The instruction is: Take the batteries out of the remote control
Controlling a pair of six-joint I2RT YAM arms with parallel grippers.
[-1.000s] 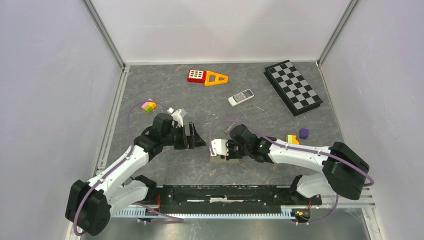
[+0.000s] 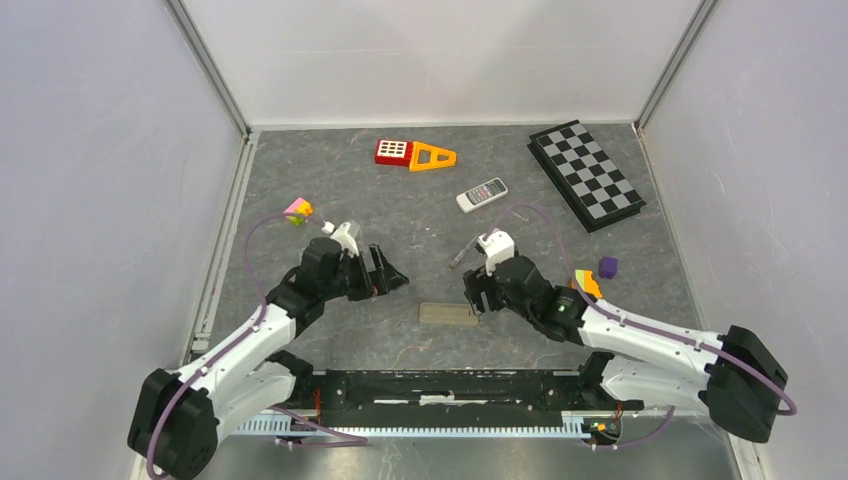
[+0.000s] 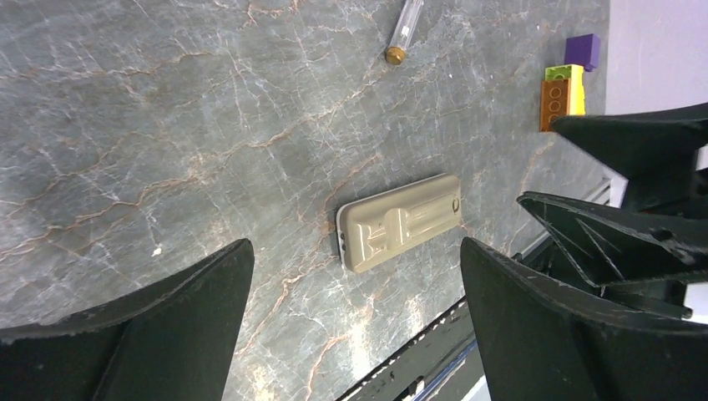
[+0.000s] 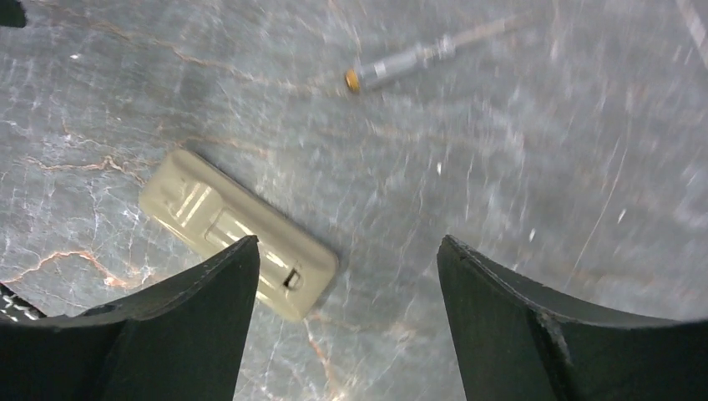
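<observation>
A beige oblong case (image 2: 441, 314) lies flat near the table's front edge, with a stepped panel and a small dark hole towards one end; I cannot tell whether it is a remote's back. Farther back rests a white remote control (image 2: 484, 195) with its buttons up. To the case's left, my left gripper (image 2: 385, 271) is open and empty. My right gripper (image 2: 474, 297) hangs by the case's right end, also open with nothing between its fingers. A thin clear-handled screwdriver (image 4: 409, 63) lies behind the case. No batteries show.
At the back stands a red and orange toy (image 2: 413, 154); a checkered board (image 2: 588, 173) lies back right. Coloured blocks (image 2: 299, 210) sit at left, others (image 2: 587, 284) and a purple cube (image 2: 608, 267) at right. The left middle is hidden under my left arm.
My right gripper has come off from over the beige case and moved to the right, uncovering most of it. The left gripper has shifted only slightly. The case stays in place.
</observation>
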